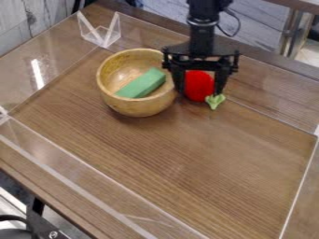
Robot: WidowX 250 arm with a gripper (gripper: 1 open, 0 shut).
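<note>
A red round object with green leaves, apparently a toy vegetable, lies right of a wooden bowl that holds a green block. My black gripper is lowered over the red object with open fingers, partly covering it; whether they touch it I cannot tell.
The wooden table is clear at the front and right. A clear plastic item stands at the back left, and the table's back edge runs along the top right.
</note>
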